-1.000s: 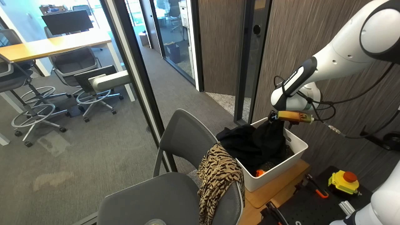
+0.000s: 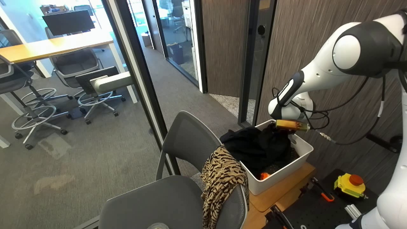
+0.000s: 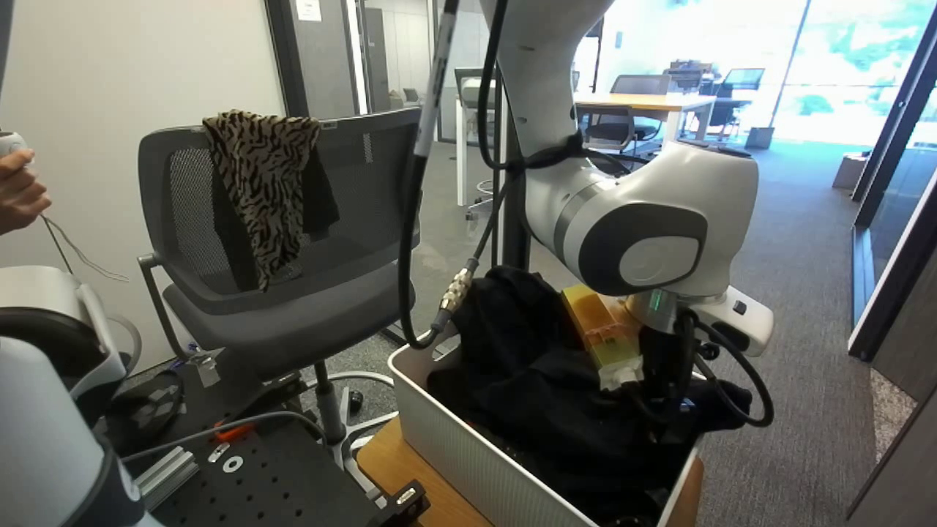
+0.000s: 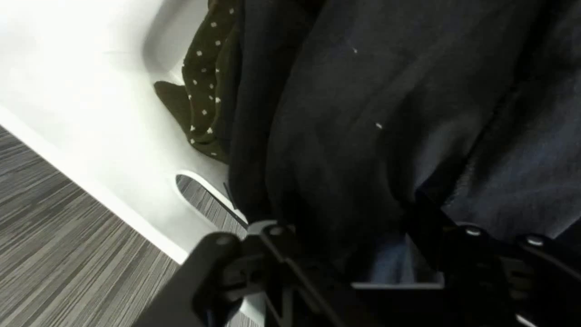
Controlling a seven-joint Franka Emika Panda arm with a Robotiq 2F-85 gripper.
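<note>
A heap of black cloth (image 2: 267, 147) fills much of a white bin (image 2: 274, 176). My gripper is down at the bin's far side in exterior view 1, among the cloth's upper folds. In the wrist view its fingers (image 4: 275, 233) stand apart, with dark cloth (image 4: 348, 136) beneath and between them. Whether they touch the fabric is too dark to tell. Dotted olive cloth (image 4: 204, 92) shows beside the black cloth, against the bin's inner wall. In exterior view 2 the fingertips are lost against the black fabric.
A leopard-print cloth (image 2: 225, 175) hangs over the back of a grey chair (image 2: 152, 202) beside the bin. The bin stands on a wooden surface (image 2: 305, 170). A yellow box with a red button (image 2: 351, 185) sits on the black table. Cables hang from the arm.
The arm has moved left and slightly down in exterior view 1. The black cloth that rose to a peak at my gripper now sits lower in the bin.
</note>
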